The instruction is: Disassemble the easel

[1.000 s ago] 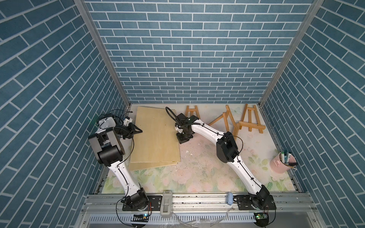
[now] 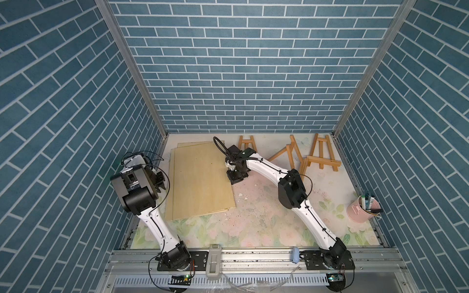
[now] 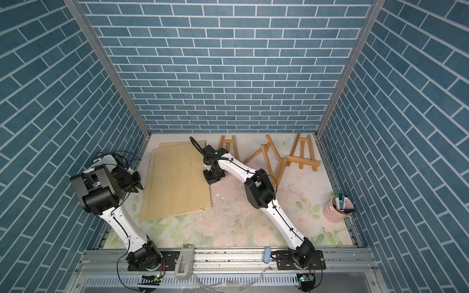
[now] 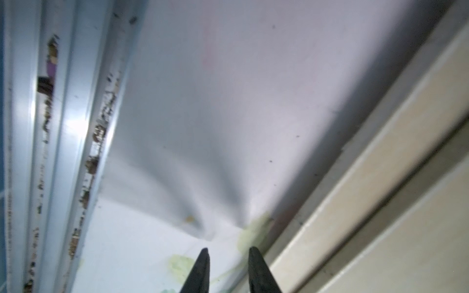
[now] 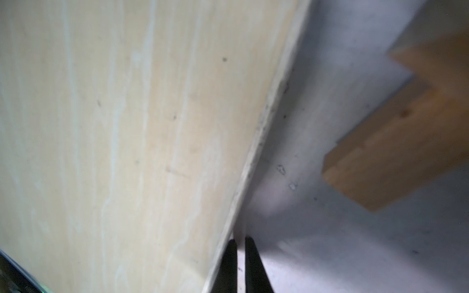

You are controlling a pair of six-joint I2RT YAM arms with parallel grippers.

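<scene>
At least three thin pale wooden boards [image 2: 202,180] lie stacked on the left of the table, almost aligned. Left of them my left gripper is open, with an empty gap between its fingers beside the boards' edges. My right gripper is narrowly open at the upper board's [image 5: 146,146] right edge, one finger close against that edge; whether it touches, I cannot tell. Wooden easel parts rest on the right half: a crossed frame [image 2: 291,155], a larger frame with a crossbar [image 2: 322,160], and a small frame [image 2: 247,142] behind the right arm.
A pink pot [image 2: 358,213] with brushes and tubes stands near the right wall. A metal rail [image 4: 73,122] runs along the left table edge, close to my left gripper. The front middle of the table is free apart from small specks.
The upper board has turned and shifted toward the front, now nearly covering the lower ones. My left gripper has drawn back left and frontward, off the board. The right arm has hardly moved.
</scene>
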